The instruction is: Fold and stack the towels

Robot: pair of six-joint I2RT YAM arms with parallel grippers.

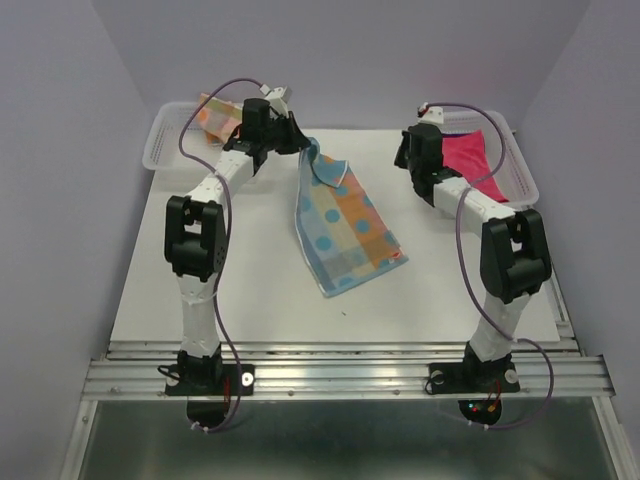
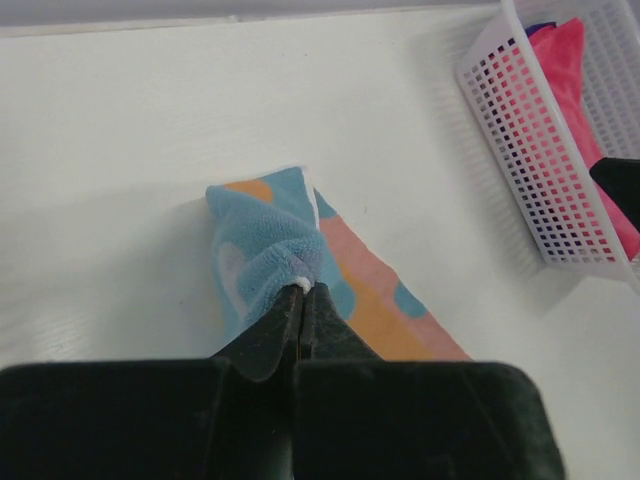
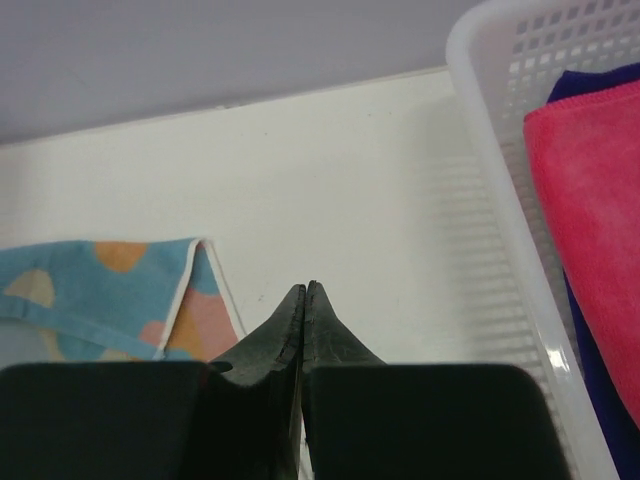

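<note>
The striped, polka-dot towel [image 1: 345, 240] lies mostly on the white table [image 1: 170, 290], its upper left corner raised to my left gripper [image 1: 297, 143], which is shut on that edge; in the left wrist view the blue fabric [image 2: 255, 240] runs into the fingers. The upper right corner is folded over. My right gripper [image 1: 403, 152], by the right basket, is shut with nothing showing between its fingertips.
The right basket [image 3: 515, 260] holds pink [image 1: 468, 160] and dark blue towels. The left basket [image 1: 160, 145] holds an orange patterned towel [image 1: 215, 115]. Bare table surrounds the towel in front.
</note>
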